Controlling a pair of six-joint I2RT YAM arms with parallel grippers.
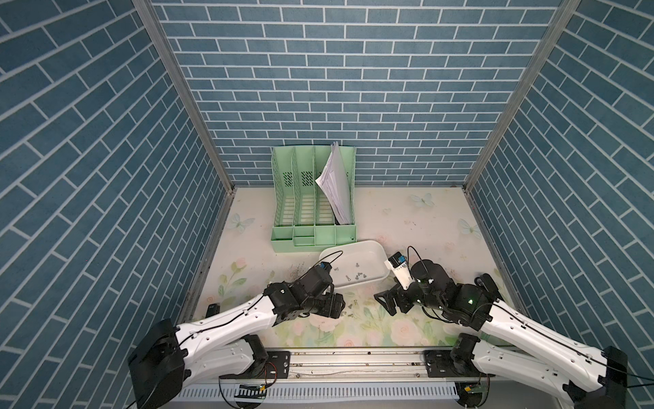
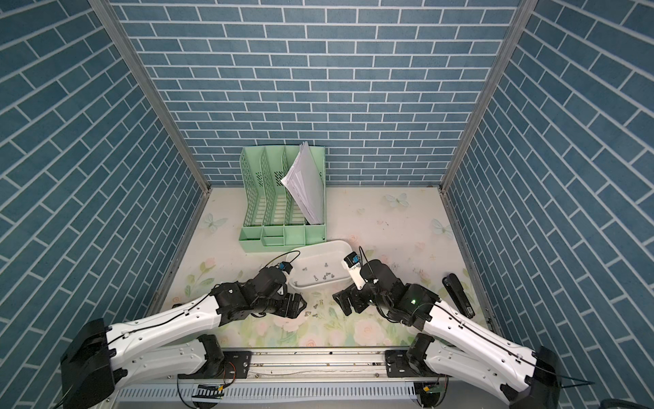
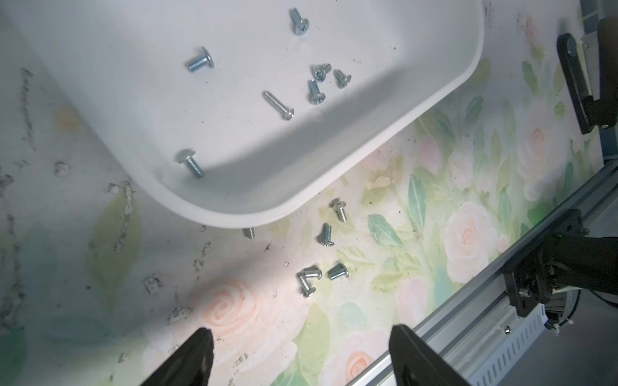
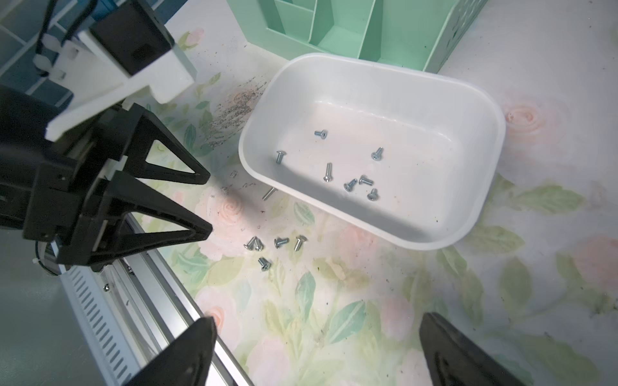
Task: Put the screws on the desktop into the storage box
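The white storage box [image 4: 418,160] holds several screws [image 4: 376,154]. Just in front of it, on the floral desktop [image 3: 450,167], lies a loose group of screws [image 3: 327,234], with another partly hidden by the box's rim in the left wrist view. My left gripper is open above that group, nothing between its fingers; in the right wrist view it stands left of the screws. My right gripper stands open to the right of the screws, nothing held.
A green file organizer [image 1: 293,238] with papers [image 1: 333,187] stands behind the box. A black object lies on the desktop on the right behind my right arm. A metal rail [image 4: 167,308] runs along the front edge.
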